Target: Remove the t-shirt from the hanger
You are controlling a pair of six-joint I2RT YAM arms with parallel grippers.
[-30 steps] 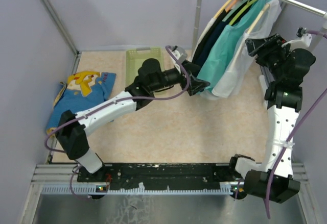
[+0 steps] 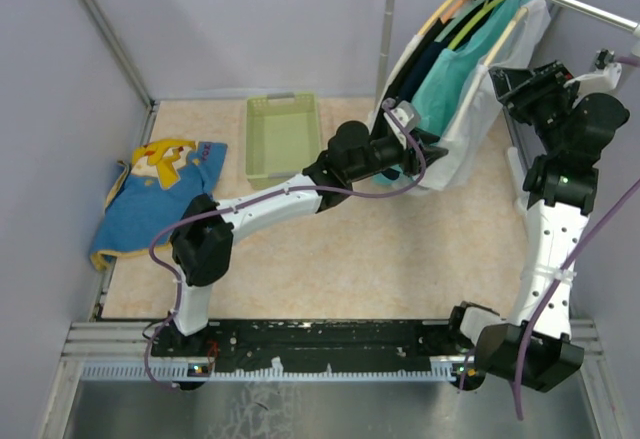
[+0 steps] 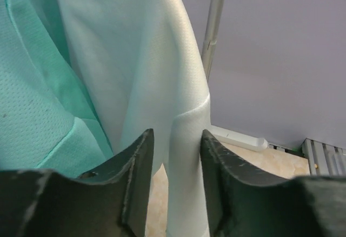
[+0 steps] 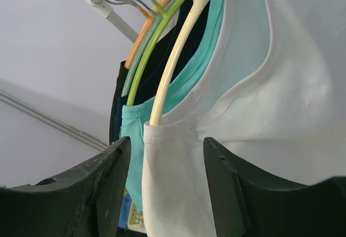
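Note:
Shirts hang on hangers at upper right; the front white t shirt point(image 2: 510, 49) is on a cream hanger point(image 4: 178, 48), beside a teal shirt point(image 2: 450, 79). My left gripper point(image 2: 420, 149) is at the white shirt's lower part; in the left wrist view a white edge point(image 3: 189, 123) passes between its part-open fingers. My right gripper point(image 2: 525, 89) is at the white shirt's upper right; in the right wrist view its open fingers straddle, or stand before, the fabric below the hanger's end.
The rail point(image 2: 580, 9) crosses the top right. A green basket point(image 2: 280, 129) stands at the back, a blue folded cloth point(image 2: 150, 199) lies at the left. The front middle of the floor is clear.
My left arm has moved right into the white shirt's lower part. My right gripper has shifted slightly to the right.

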